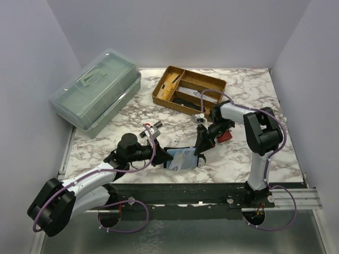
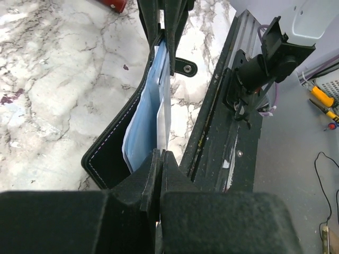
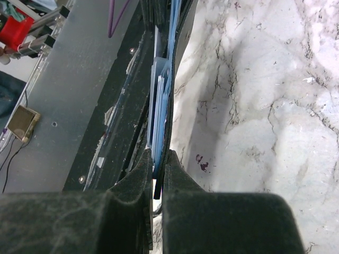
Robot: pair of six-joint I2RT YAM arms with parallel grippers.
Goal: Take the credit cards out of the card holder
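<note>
The black card holder with pale blue and white sleeves [image 1: 183,159] lies open-faced between my two grippers near the front of the marble table. In the left wrist view, its sleeves [image 2: 145,116] stand on edge inside the black cover [image 2: 108,151]. My left gripper [image 1: 164,155] is at the holder's left side, shut, its tips at the sleeves' near edge. My right gripper [image 1: 199,148] is shut on the holder's right end; in the right wrist view the layered edge [image 3: 164,106] runs up from between its fingers. Whether the left fingertips pinch a thin sleeve is unclear.
A wooden compartment tray [image 1: 189,89] stands at the back, a lidded green plastic box [image 1: 95,90] at the back left. A red item [image 1: 224,136] lies behind my right gripper. The table's front edge runs just below the holder.
</note>
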